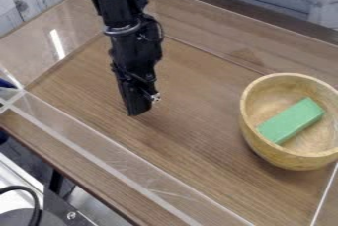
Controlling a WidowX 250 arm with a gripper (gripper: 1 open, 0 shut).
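Note:
The black robot arm reaches down from the top left of the camera view, its gripper (pixel 138 102) low over the wooden table, left of centre. The gripper is shut, with nothing visible between its fingers. A round tan bowl (pixel 302 154) on the right holds a green rectangular block (pixel 291 118). The gripper is well to the left of the bowl, apart from it.
The wooden table (pixel 185 171) is clear in the middle and front. Clear tape strips cross its left and right parts. A pale wall stands behind at the top, and a black cable lies at the bottom left.

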